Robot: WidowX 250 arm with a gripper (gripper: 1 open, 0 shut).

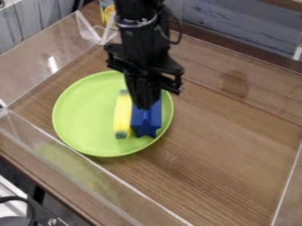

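Observation:
My black gripper [141,87] hangs over a green plate [83,119] in the middle of the view, pointing down. Beneath it on the plate lie a yellow object [123,119] and a blue object [147,121] side by side. The gripper partly covers the tops of both. Its fingertips are dark and overlap each other in this view, so I cannot tell whether they touch either object.
Bare wooden table [224,150] fills the right side. Clear plastic panels edge the left and front. A small yellow item [108,13] stands at the back, partly behind the arm. Cables lie in the lower left corner.

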